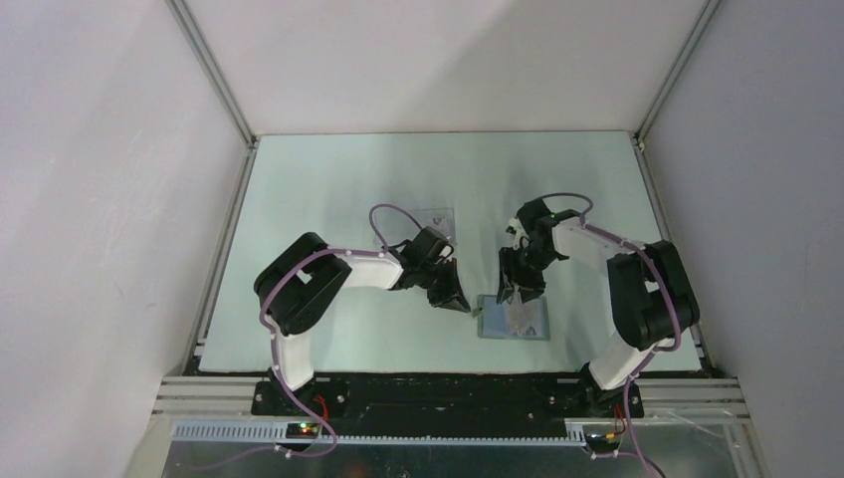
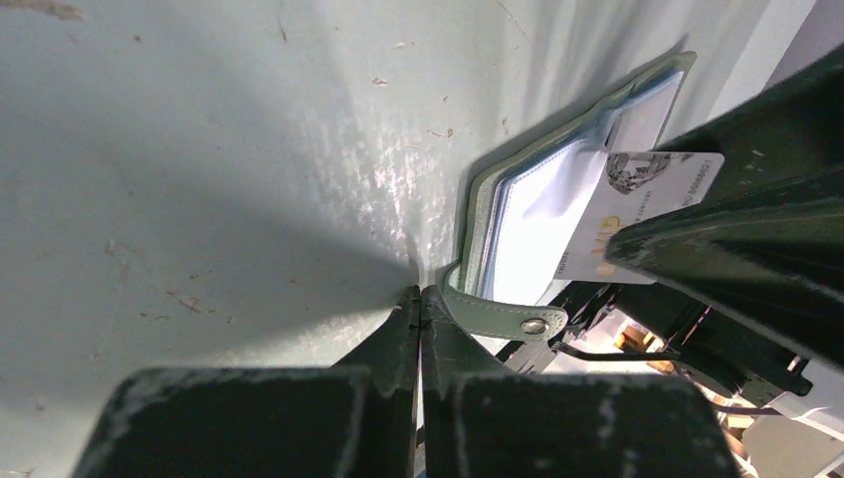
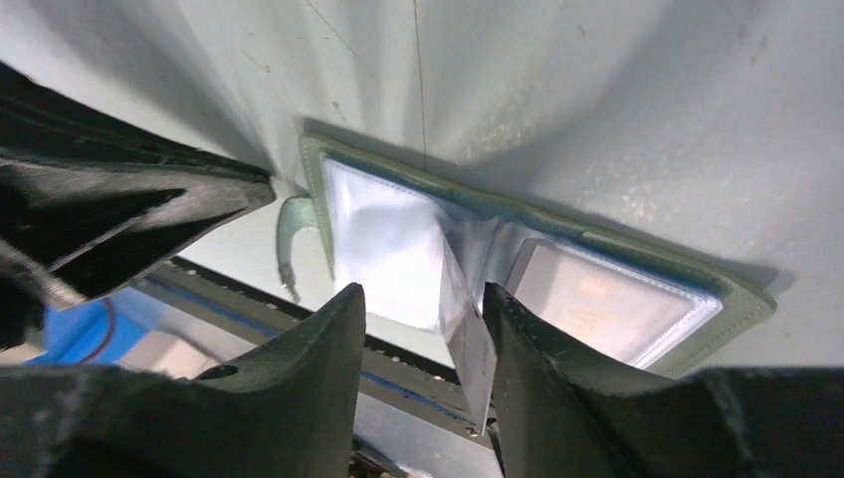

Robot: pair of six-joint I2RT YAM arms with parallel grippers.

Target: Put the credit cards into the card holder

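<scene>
The open green card holder lies on the table with its clear sleeves facing up. Its snap strap points toward my left gripper, which is shut beside it with nothing visible between the tips. A pale card with gold lettering sticks up at a slant from the holder's middle. My right gripper stands part open over the holder, its fingers on either side of that card, seen nearly edge-on and close to one finger. How far the card sits in a sleeve is hidden.
A clear flat tray or sheet with a printed card lies behind the left arm. The table is otherwise bare on the left and at the back. A dark rail runs along the front edge.
</scene>
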